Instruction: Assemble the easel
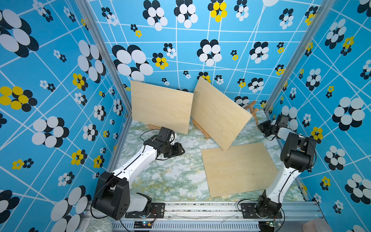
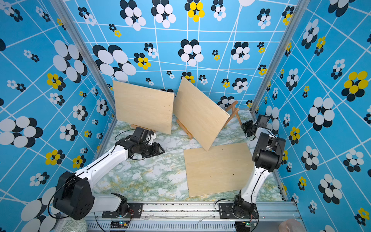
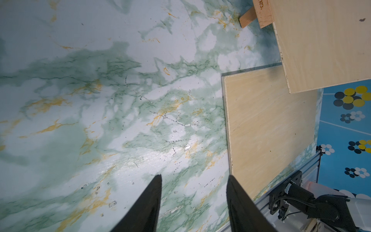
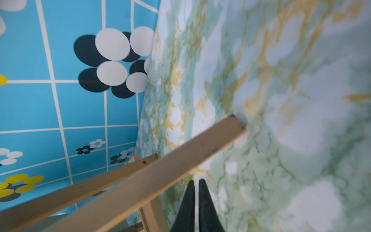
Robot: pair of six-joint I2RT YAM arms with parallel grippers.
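Two plywood boards lean on wooden easel frames at the back: a left board (image 1: 160, 104) and a tilted middle board (image 1: 218, 116). A third board (image 1: 239, 170) lies flat at front right. A wooden leg (image 4: 193, 154) shows close in the right wrist view, running down to the floor behind the middle board's right side. My left gripper is open and empty over bare floor in front of the left board. My right gripper is shut with nothing visible between its fingers, just beside that leg.
The marble floor (image 1: 166, 177) is clear at front left and centre. Patterned walls close in behind and at both sides, with the right arm near the right wall (image 1: 332, 100). A metal rail (image 1: 185, 208) runs along the front.
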